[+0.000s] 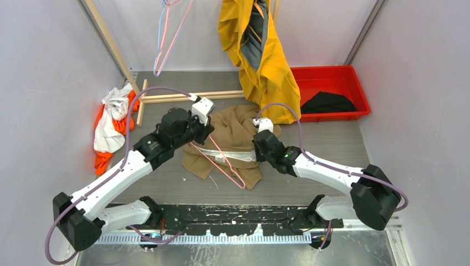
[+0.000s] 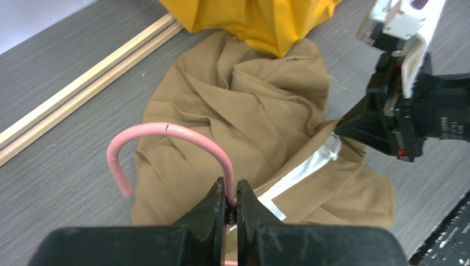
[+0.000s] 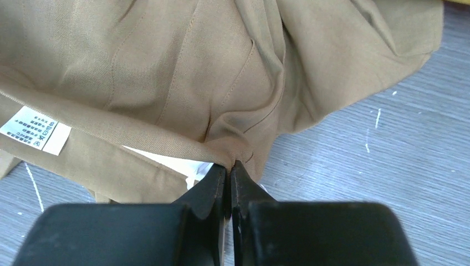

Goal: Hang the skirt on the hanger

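The brown skirt lies crumpled on the floor, its white waistband inside showing as a strip. My left gripper is shut on a pink hanger, which reaches over the skirt toward the front in the top view. My right gripper is shut on the skirt's waistband edge, right of the hanger, with a white label visible along the fold.
A yellow garment hangs at the back, touching the skirt's area. A red bin with dark cloth stands back right. Orange and white cloth lies left. Wooden bars lie behind.
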